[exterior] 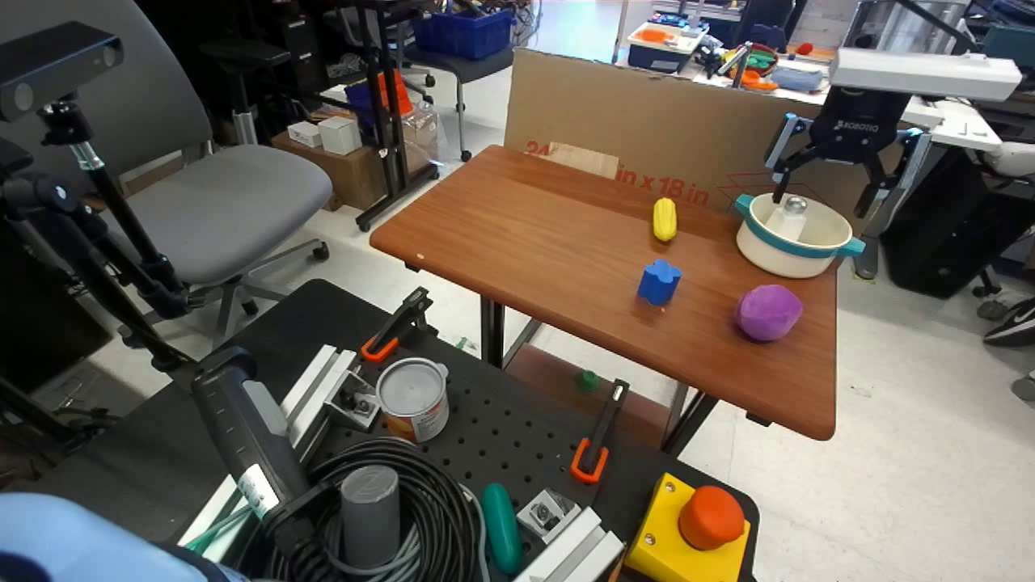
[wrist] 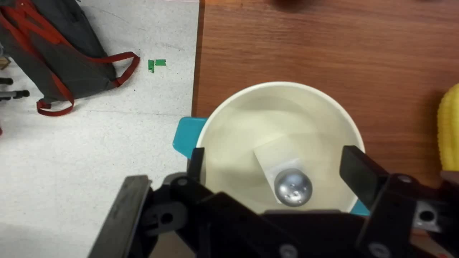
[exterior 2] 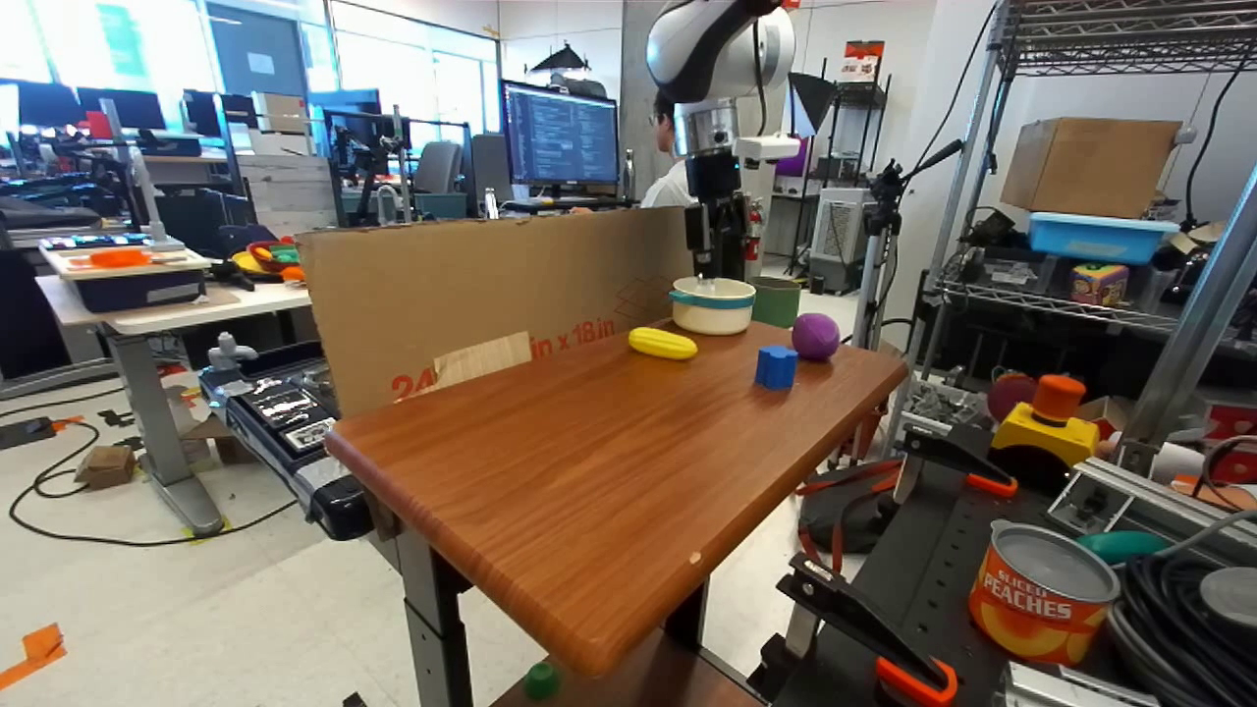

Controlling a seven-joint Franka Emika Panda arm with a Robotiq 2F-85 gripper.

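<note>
A cream pot (exterior: 776, 256) with teal handles stands at the table's far right corner. Inside it stands a white shaker (wrist: 279, 159) with a rounded metal top, upright near the middle of the pot. My gripper is open over the pot, its fingers (wrist: 359, 174) spread wide to either side of the shaker and nothing held between them. In the first exterior view the fingertips hang around the height of the pot's rim. From the second exterior view the pot (exterior 2: 712, 314) hides the shaker's body.
On the wooden table (exterior: 543, 233) lie a yellow corn-like toy (exterior: 665, 220), a blue block (exterior: 660, 282) and a purple ball-like object (exterior: 768, 312). A cardboard sheet (exterior: 582, 111) stands along the back edge. The table's left half is clear.
</note>
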